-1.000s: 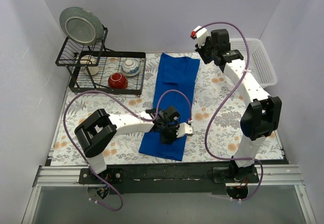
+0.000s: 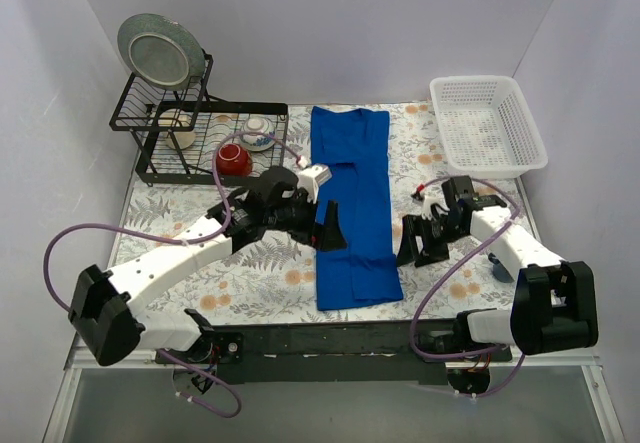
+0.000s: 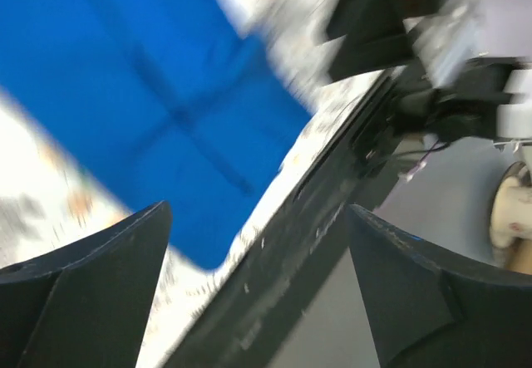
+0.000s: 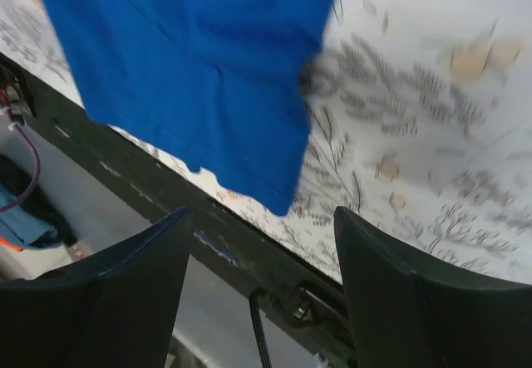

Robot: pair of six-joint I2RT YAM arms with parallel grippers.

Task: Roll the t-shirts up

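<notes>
A blue t-shirt (image 2: pixel 357 193), folded into a long narrow strip, lies flat on the patterned tablecloth, running from the back of the table to near its front edge. My left gripper (image 2: pixel 330 235) is open above the strip's lower left part. In the left wrist view the front end of the shirt (image 3: pixel 204 169) shows blurred beyond its spread fingers (image 3: pixel 112 277). To the right of the strip, my right gripper (image 2: pixel 415 248) stands open with nothing between its fingers. The right wrist view has the shirt's near corner (image 4: pixel 270 156) ahead of that gripper, apart from it.
An empty white basket (image 2: pixel 487 166) stands at the back right. The black dish rack (image 2: pixel 160 163) at the back left carries a plate (image 2: pixel 160 51), a red bowl (image 2: pixel 234 159) and other crockery. Bare tablecloth (image 2: pixel 255 288) flanks the shirt on both sides.
The shirt's lower part has swung right, so the strip lies straighter. My left gripper has come up off it and moved back leftward; the right one has come forward from beside the basket.
</notes>
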